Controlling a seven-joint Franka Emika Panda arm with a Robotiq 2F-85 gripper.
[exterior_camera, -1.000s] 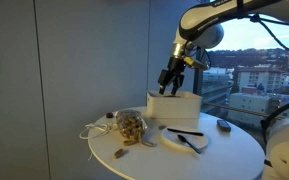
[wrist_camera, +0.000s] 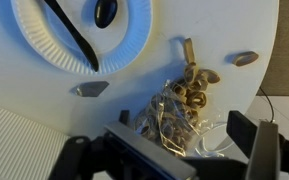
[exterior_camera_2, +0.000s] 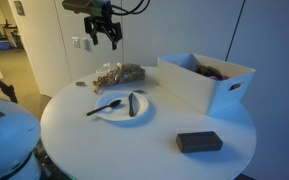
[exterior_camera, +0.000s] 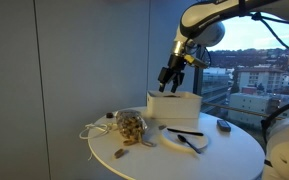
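My gripper (exterior_camera: pixel 171 86) hangs open above the round table, with nothing between its fingers. In the second exterior view the gripper (exterior_camera_2: pixel 105 40) is well above a clear bag (exterior_camera_2: pixel 120 74) of brown, cork-like pieces. The wrist view shows the bag (wrist_camera: pixel 174 115) below and between the open fingers, partly hidden by them. A white plate (exterior_camera_2: pixel 110 117) bears a black spoon (exterior_camera_2: pixel 103 108) and a dark knife-like utensil (exterior_camera_2: pixel 132 104). Beside the plate, a small grey piece (wrist_camera: pixel 91 89) rests on the table.
A white box (exterior_camera_2: pixel 193 87) stands near the wall with dark and brown things inside. A dark block (exterior_camera_2: pixel 198 142) lies near the table's edge. Loose brown pieces lie near the bag, one (wrist_camera: pixel 246 58) apart from it. Bare tabletop (exterior_camera_2: pixel 124 155) stretches in front of the plate.
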